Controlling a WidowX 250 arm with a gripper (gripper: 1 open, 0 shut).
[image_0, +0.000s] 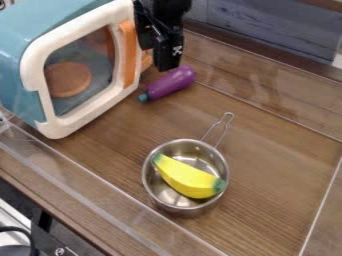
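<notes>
My black gripper (156, 50) hangs at the top, beside the door of a teal and white toy microwave (56, 80); whether it is open or shut is unclear. A purple eggplant (171, 82) lies on the wooden counter just below it, next to the microwave. A steel pot (163, 200) with a wire handle sits lower in the middle, holding a yellow banana (185, 175). An orange disc (70, 80) shows inside the microwave.
The counter (274, 160) is clear to the right of the pot, with a panelled back wall (267, 30) behind. A dark cable lies at the bottom left.
</notes>
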